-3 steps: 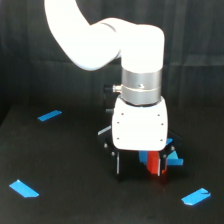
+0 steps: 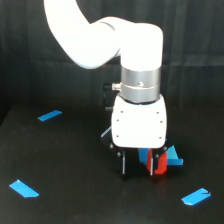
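My gripper (image 2: pixel 138 163) is low over the dark table, its white hand above. Its two thin fingers stand apart, with a dark gap showing between them. A red block (image 2: pixel 160 164) lies right by the right-hand finger, which partly covers it. Blue pieces (image 2: pixel 174 157) show behind and to the left and right of the red block. How the red and blue pieces touch is hidden by the hand and finger. Whether the finger presses on the red block cannot be made out.
Blue tape strips mark the dark table at the back left (image 2: pixel 50 115), front left (image 2: pixel 24 189) and front right (image 2: pixel 196 197). Most of the table's left side and front is clear. A dark curtain (image 2: pixel 40 60) hangs behind.
The fingers appear closer together than before. The red block shows in about the same place, and about as much blue is visible left of it as before. The hand has barely shifted.
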